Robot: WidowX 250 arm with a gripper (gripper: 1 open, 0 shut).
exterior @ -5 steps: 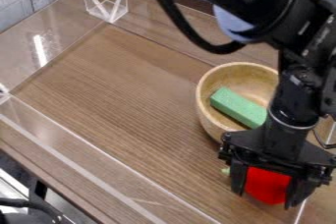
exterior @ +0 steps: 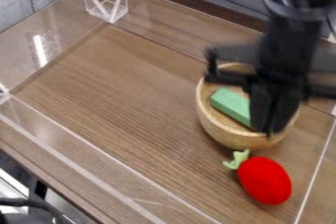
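A red fruit with a green stem [exterior: 265, 181], like a strawberry or pepper, lies on the wooden table at the lower right. Above it sits a round wooden bowl [exterior: 210, 108] holding a green block [exterior: 234, 104]. The dark robot arm and gripper fill the upper right, over the bowl and partly hiding it. The fingertips point downward, dark to their ends; whether they are open or shut is unclear.
The left and middle of the wooden table [exterior: 98, 120] are mostly clear. A small clear plastic object [exterior: 105, 4] stands at the top left near the table's back edge. A dark cable lies at the lower left.
The arm has risen from over the red fruit at the lower right to above the bowl, leaving the fruit uncovered on the table.
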